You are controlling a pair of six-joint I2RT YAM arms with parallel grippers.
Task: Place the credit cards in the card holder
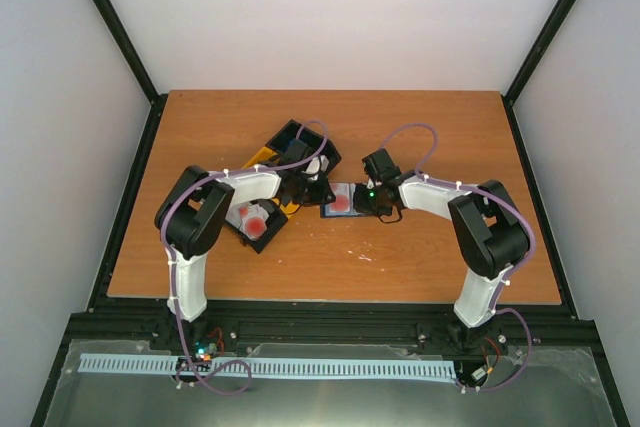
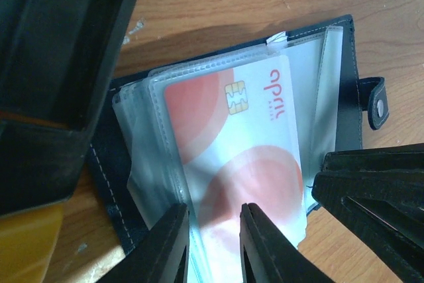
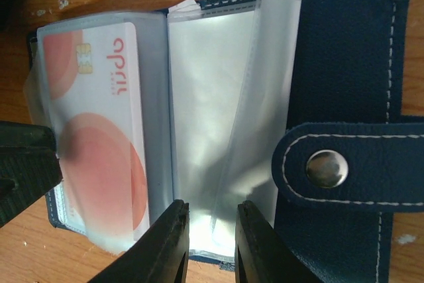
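Note:
The dark blue card holder (image 3: 344, 44) lies open on the table, with clear plastic sleeves (image 3: 205, 77). A white and coral card (image 2: 232, 137) sits inside a sleeve on its left page; the right-hand sleeve shows no card. My left gripper is part open over the card's lower left edge, its fingertips apart with no card clearly gripped. Over the bottom of the right-hand sleeve is my right gripper, also part open; whether sleeve film is between its fingers I cannot tell. More coral cards (image 1: 254, 227) lie in the black tray at left.
The black tray (image 2: 46, 44) with a yellow part (image 2: 26, 243) stands close on the holder's left. A snap strap (image 3: 371, 164) extends from the holder's right side. Bare table lies in front and to the right.

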